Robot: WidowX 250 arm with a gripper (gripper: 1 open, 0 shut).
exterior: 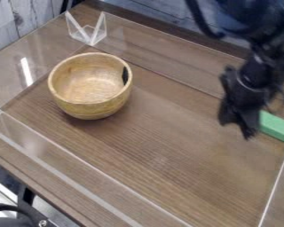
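Note:
My gripper [237, 115] is at the right of the table, blurred, shut, with nothing visible between its fingers. It hangs beside a green block [275, 127], which is partly hidden behind it. A wooden bowl [91, 102] stands at the left, apart from the gripper.
A clear, folded acrylic stand [90, 32] sits at the back left near the edge. The middle and front of the wooden table [145, 164] are clear. A pale wall runs along the back.

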